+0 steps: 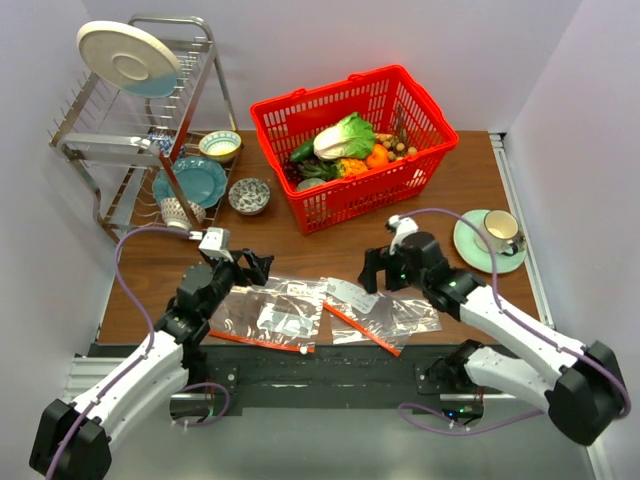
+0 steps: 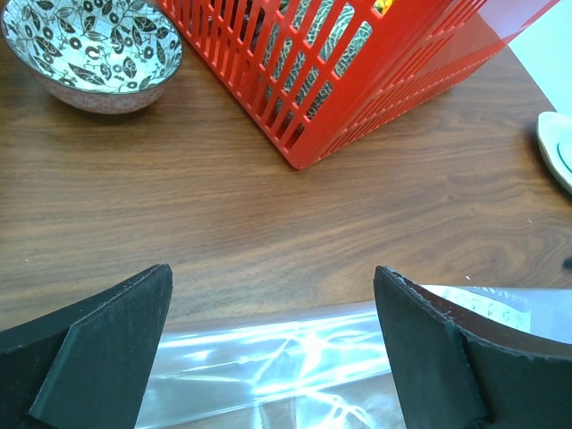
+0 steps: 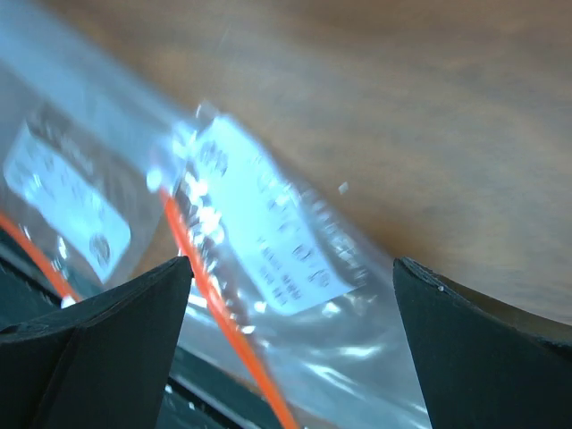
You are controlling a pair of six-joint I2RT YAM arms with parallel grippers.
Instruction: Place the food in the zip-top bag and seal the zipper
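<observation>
Two clear zip bags lie flat and look empty on the table's front part: the left bag (image 1: 262, 315) has its orange zipper along the front edge, and the right bag (image 1: 412, 313) has a slanting orange zipper (image 3: 223, 317). My right gripper (image 1: 370, 268) hovers over the right bag, open and empty; in the right wrist view that bag shows between its fingers. My left gripper (image 1: 256, 268) is open above the back edge of the left bag, holding nothing. Vegetables, among them a lettuce (image 1: 343, 137) and an orange pepper (image 1: 377, 157), sit inside the red basket (image 1: 360, 193).
A dish rack (image 1: 110, 150) with plates and bowls stands at the back left. Beside it is a patterned bowl (image 1: 249, 196). At the right, a mug (image 1: 499, 229) rests on a green plate (image 1: 466, 239). Bare wood lies between basket and bags.
</observation>
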